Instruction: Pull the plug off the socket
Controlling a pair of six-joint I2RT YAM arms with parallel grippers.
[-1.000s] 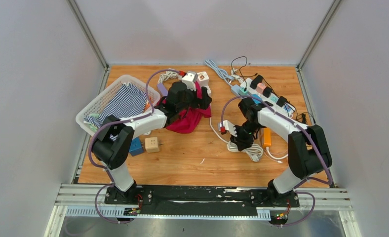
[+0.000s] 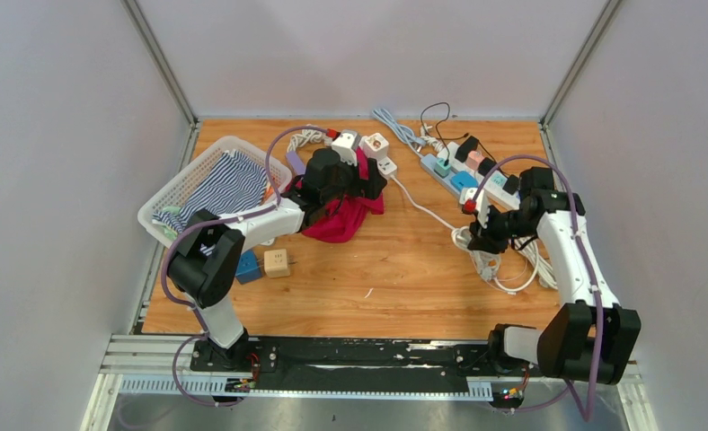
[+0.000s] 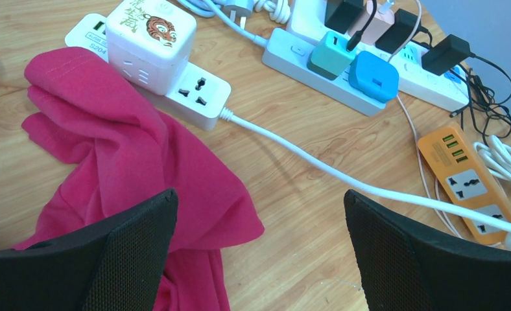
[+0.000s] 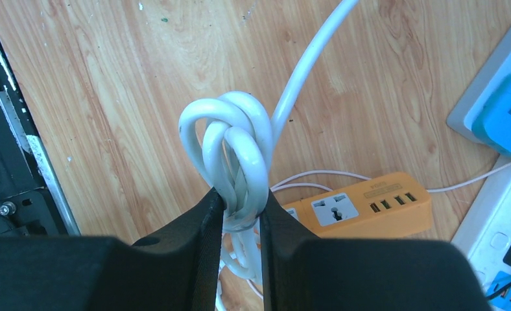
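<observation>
A white power strip with a cube adapter plugged in lies at the back centre; its white cord runs right to a looped bundle. My left gripper is open above the red cloth, near the strip, nothing between its fingers. My right gripper is shut on the coiled white cord, on the table's right side, over an orange socket strip, which it partly hides in the top view.
Crowded grey and white strips with several adapters lie at the back right. A laundry basket and two plug blocks are on the left. The front middle of the table is clear.
My right gripper has moved right and slightly back, carrying the coiled cord and drawing its line tauter. The power strip's cord now runs further right. The left arm is still.
</observation>
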